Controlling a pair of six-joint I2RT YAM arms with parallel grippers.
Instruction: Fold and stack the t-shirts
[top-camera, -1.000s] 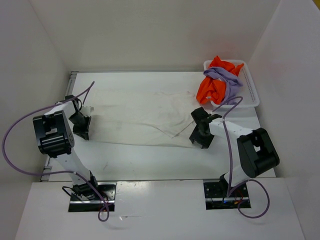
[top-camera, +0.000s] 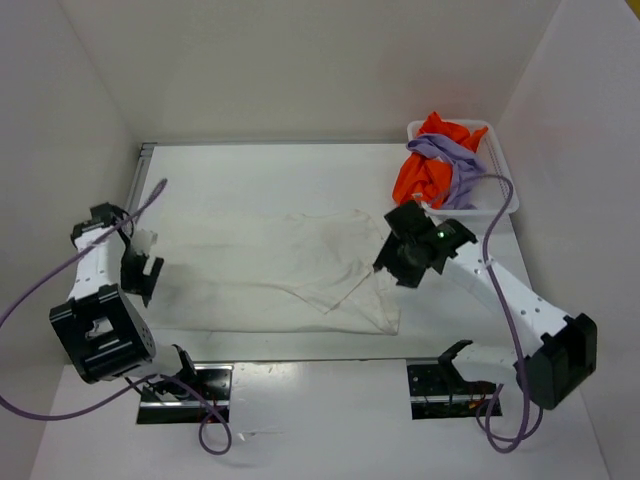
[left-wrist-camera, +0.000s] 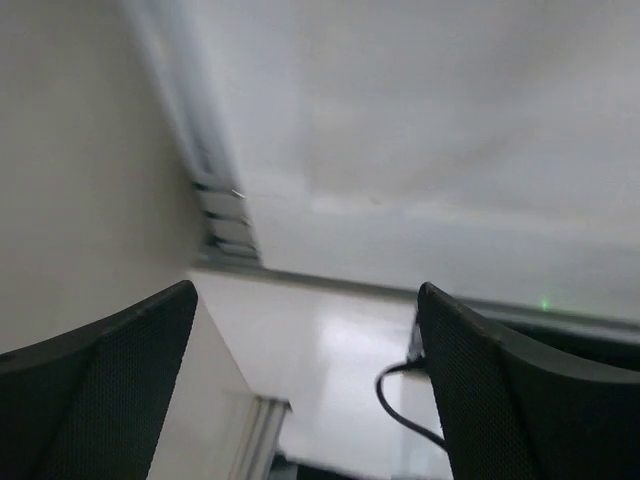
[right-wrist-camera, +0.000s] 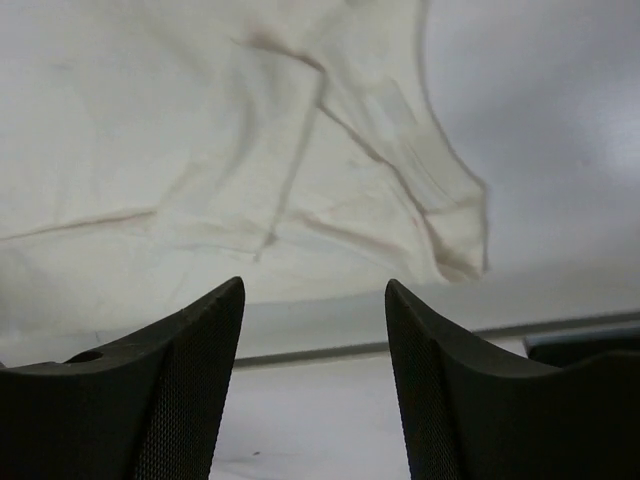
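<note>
A cream t-shirt lies spread across the table, with a folded-over flap and ruffled right end. My left gripper is at the table's left edge, by the shirt's left end, open; its wrist view is blurred and shows nothing between the fingers. My right gripper is above the shirt's right end, fingers apart, with the cream cloth below it and none visibly held.
A white basket with orange and purple clothing stands at the back right. Walls enclose the back and sides. The table's back middle is clear.
The shirt's lower edge now lies nearer the front edge. Both arms have shifted toward the front and risen, and the right gripper has come away from the cloth.
</note>
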